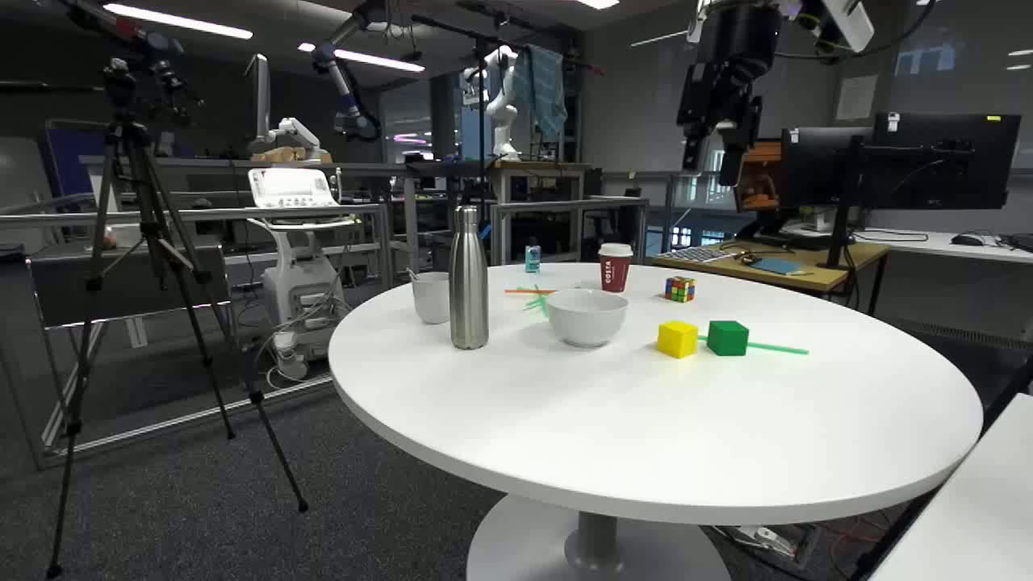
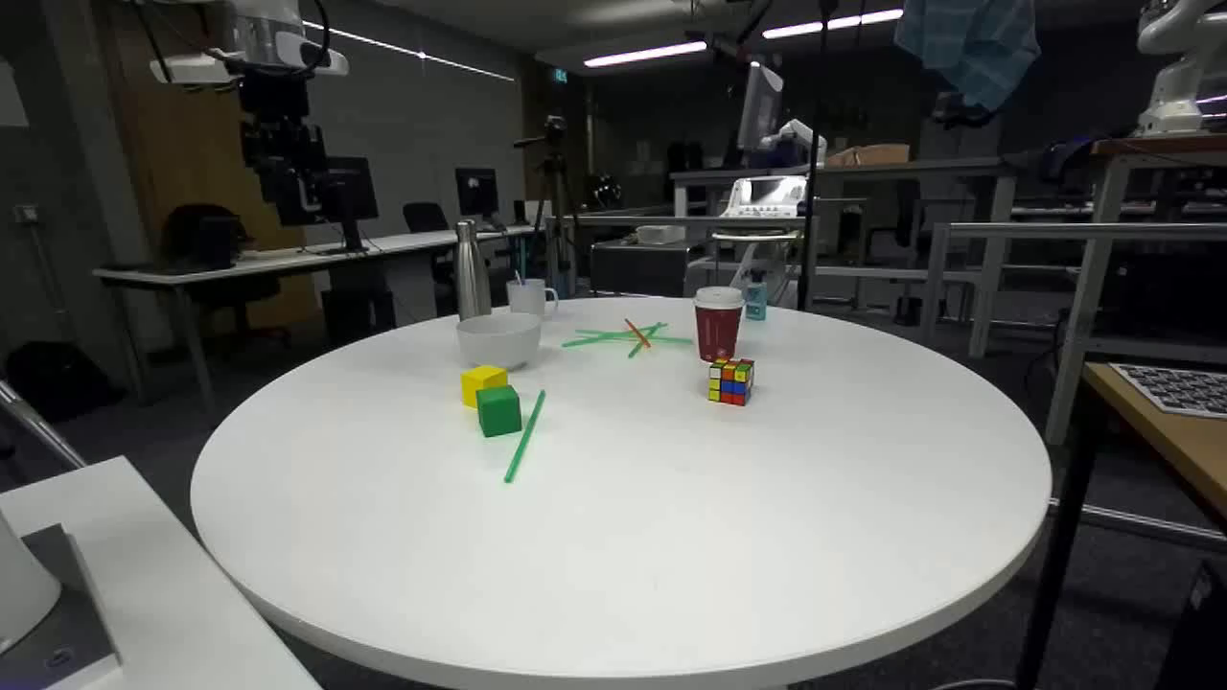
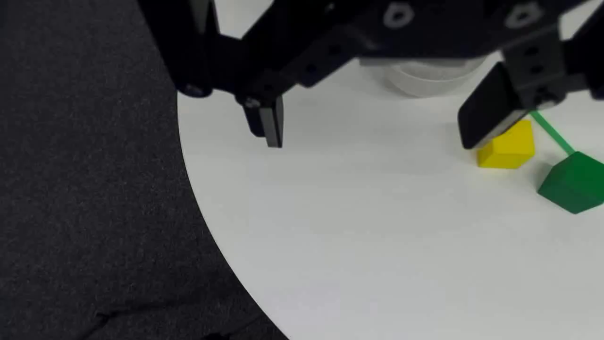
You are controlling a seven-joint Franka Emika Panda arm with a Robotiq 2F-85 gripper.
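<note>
My gripper stands open high above the table, its two fingers wide apart with white tabletop and the lower part of the white bowl seen between them. In exterior view 1 the gripper (image 1: 709, 173) hangs at the upper right, well clear of everything below. A yellow cube (image 1: 677, 339) and a green cube (image 1: 727, 338) sit side by side on the table, a green stick (image 2: 525, 437) lying alongside. Behind them is a white bowl (image 1: 587, 316); its inside cannot be made out. The wrist view has the yellow cube (image 3: 507, 148) partly behind one finger and the green cube (image 3: 576, 182) at the right edge.
A steel bottle (image 1: 470, 281) and a white mug (image 1: 431, 296) stand left of the bowl. Farther back are a red cup (image 1: 615, 268), a puzzle cube (image 1: 679, 289), a blue bottle (image 1: 533, 258) and several loose sticks. The front of the round table (image 1: 620, 426) is clear.
</note>
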